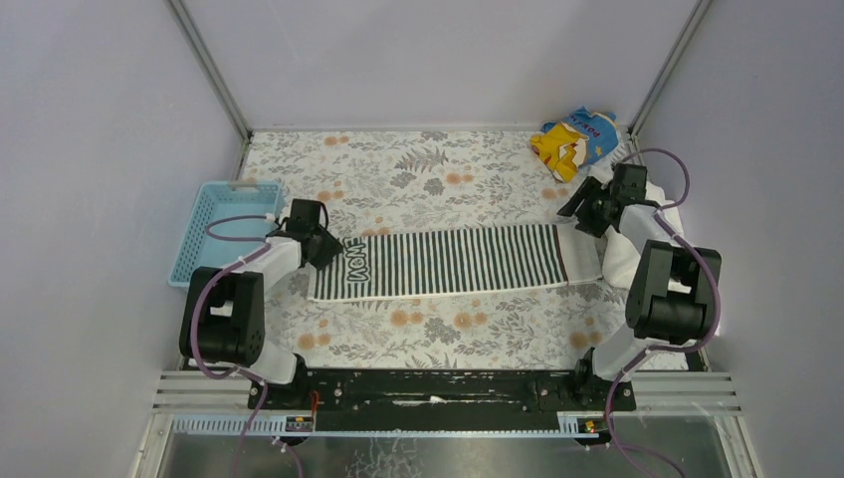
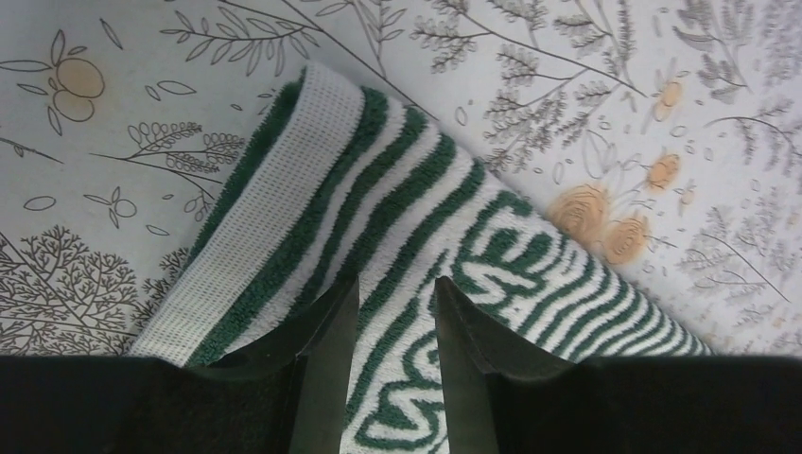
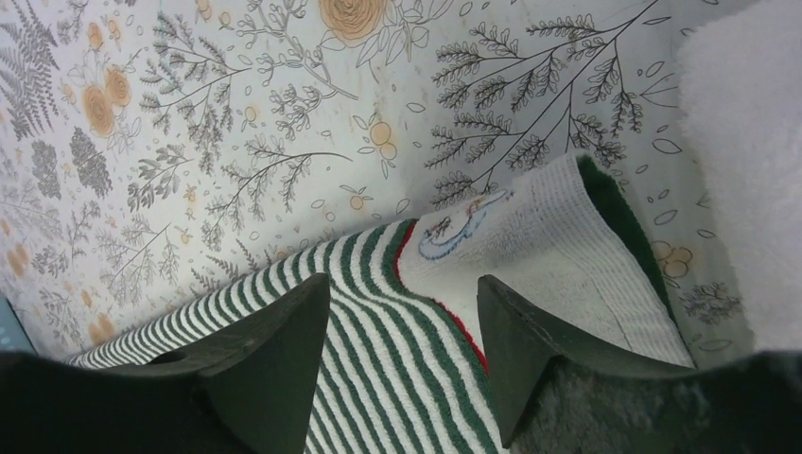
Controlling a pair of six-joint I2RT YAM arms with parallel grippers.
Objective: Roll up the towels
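Observation:
A long striped towel (image 1: 453, 262), dark green and white, lies flat across the table. Lettering marks its left end, and a white band (image 3: 530, 251) with a red line and a small blue figure its right end. Over the left end, near the upper corner, my left gripper (image 1: 336, 249) stands open; the left wrist view shows cloth below its fingers (image 2: 326, 350) with nothing held. At the far upper corner of the other end, my right gripper (image 1: 575, 217) is open too. Towel shows beneath and between its fingers, not gripped.
A light blue basket (image 1: 180, 251) stands at the left, partly behind the left arm. White cloth (image 1: 619, 261) is heaped beside the right arm. A yellow and blue packet (image 1: 569, 147) sits at the back right. The patterned tabletop behind the towel is clear.

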